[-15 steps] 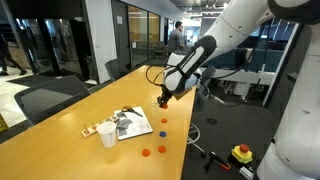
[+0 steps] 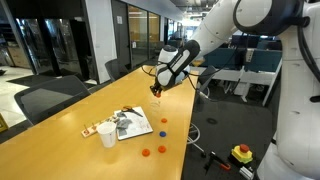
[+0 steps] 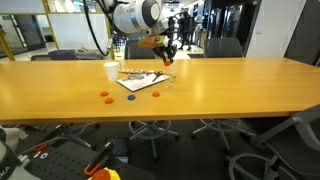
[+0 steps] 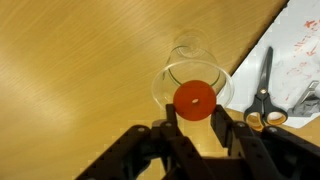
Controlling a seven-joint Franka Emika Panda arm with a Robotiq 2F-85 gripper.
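Note:
A small orange-red disc (image 4: 195, 100) is pinched between the black fingertips of my gripper. Below it in the wrist view is a clear glass (image 4: 190, 48), its round rim framing the disc. Exterior view 2 has the red disc (image 3: 167, 63) just above the clear glass (image 3: 168, 71), near the table's far side. Whether disc and rim touch, I cannot tell. In exterior view 1 the gripper (image 2: 156, 92) points down over the glass, which is faint there.
Scissors (image 4: 263, 101) lie on white paper (image 4: 290, 60) beside the glass. On the table (image 2: 60, 155) stand a white cup (image 2: 107, 134) and several loose discs, including a blue disc (image 2: 162, 134) and a red disc (image 2: 146, 152). Wide bare tabletop (image 3: 240, 85) extends right in exterior view 2.
Since about a second ago, my gripper has moved up and slightly left in exterior view 1, over the glass. The white cup and the loose discs on the table stay put.

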